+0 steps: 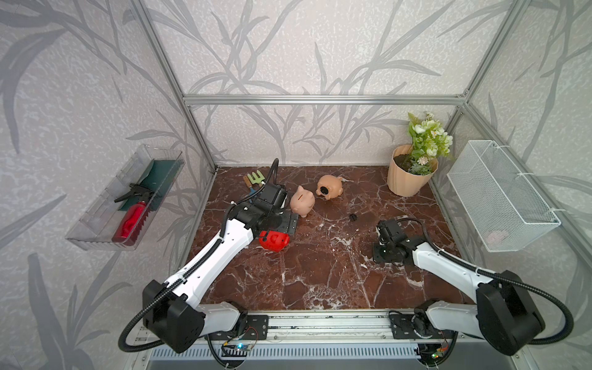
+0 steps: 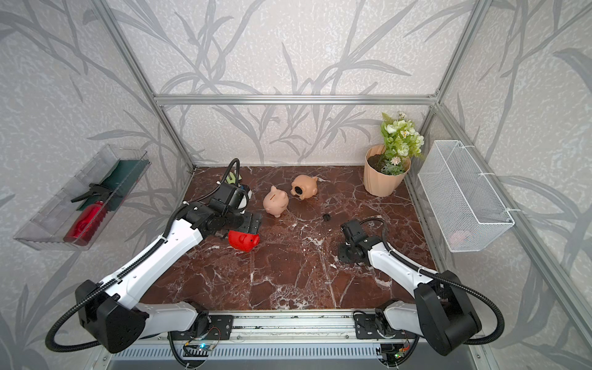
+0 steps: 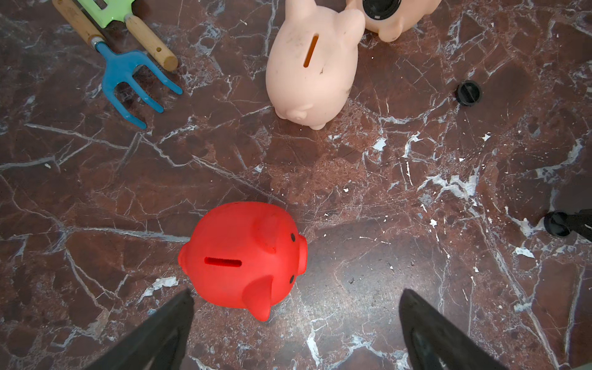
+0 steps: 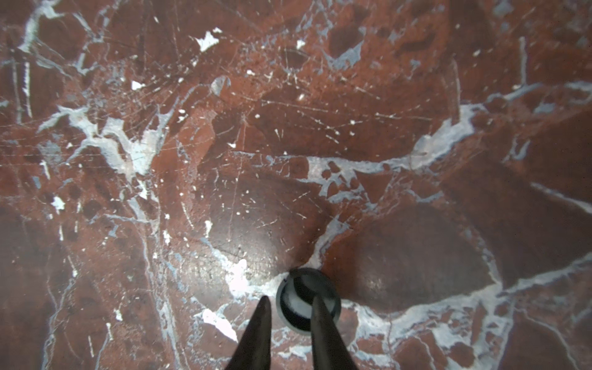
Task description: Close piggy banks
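My left gripper hovers open above the table, its blurred fingers wide apart and empty. Between and beyond them, a red piggy bank (image 3: pixel 215 283) stands upright, slot up. A pink piggy bank (image 3: pixel 308 86) stands farther back, slot up. Beside it another pink piggy bank (image 1: pixel 331 187) lies tipped, showing a black round spot (image 3: pixel 381 6); whether it is a plug or a hole I cannot tell. One loose black plug (image 3: pixel 468 92) lies on the table. My right gripper is open with a narrow gap, its tips over a second black plug (image 4: pixel 313 280), not closed on it.
Blue fork (image 3: pixel 120 67) and green fork (image 3: pixel 111 9) garden tools lie at the back left. A flowerpot (image 1: pixel 407 178) occupies the back right corner. A clear bin (image 1: pixel 92 240) and a white mesh basket (image 1: pixel 499 203) hang on the side walls. The front middle of the table is clear.
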